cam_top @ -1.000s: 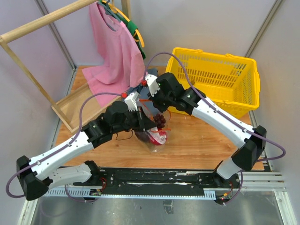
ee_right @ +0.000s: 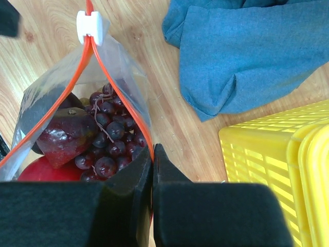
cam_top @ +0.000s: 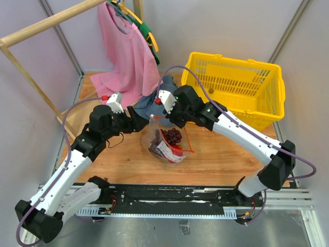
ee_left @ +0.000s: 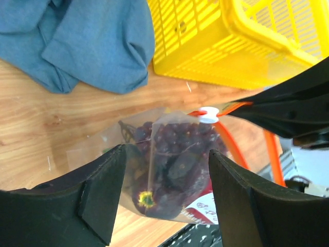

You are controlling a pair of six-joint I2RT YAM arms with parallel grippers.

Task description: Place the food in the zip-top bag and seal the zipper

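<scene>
The clear zip top bag (cam_top: 165,156) with its orange zipper edge stands on the wooden table, its mouth gaping. Inside are dark grapes (ee_right: 112,131), a dark reddish fruit (ee_right: 69,131) and a red item (ee_right: 49,171). My right gripper is shut on the bag's orange rim, which runs between its fingers. A white slider (ee_right: 89,27) sits at one end of the zipper. My left gripper is part open beside the bag, nothing between its fingers; the bag shows beyond them in the left wrist view.
Behind the right arm stands a yellow basket (cam_top: 281,98). Blue denim cloth (ee_right: 247,56) lies on the table behind the bag. A pink shirt (cam_top: 123,51) hangs from a wooden rack (cam_top: 49,23) at back left. Bare table (cam_top: 226,164) lies right of the bag.
My left gripper has opened and drawn away from the bag, to the left and toward the back. The bag's mouth has widened. My right gripper has barely moved.
</scene>
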